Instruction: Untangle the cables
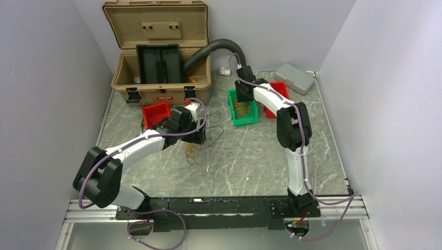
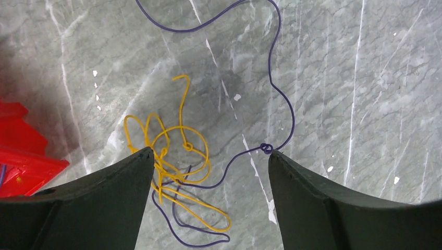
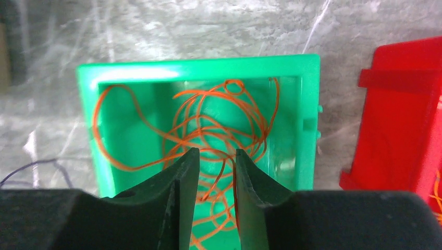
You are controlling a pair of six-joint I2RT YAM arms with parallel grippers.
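In the left wrist view, a tangled yellow cable (image 2: 181,113) lies on the table, with a thin dark purple cable (image 2: 280,94) running through it and a small knot (image 2: 266,148) along the purple one. My left gripper is part open above them, its fingers apart and empty. An orange cable (image 3: 122,165) lies coiled inside the green bin (image 3: 307,125) in the right wrist view. Over that bin, my right gripper is narrowly open. Orange strands pass at its fingertips, one along the right finger; I see no firm hold on them.
One red bin (image 1: 156,113) stands by the left arm. Another red bin (image 1: 281,88), with orange cable inside, is close right of the green bin. An open tan toolbox (image 1: 120,78) and a grey case (image 1: 294,78) sit at the back. The front right table is clear.
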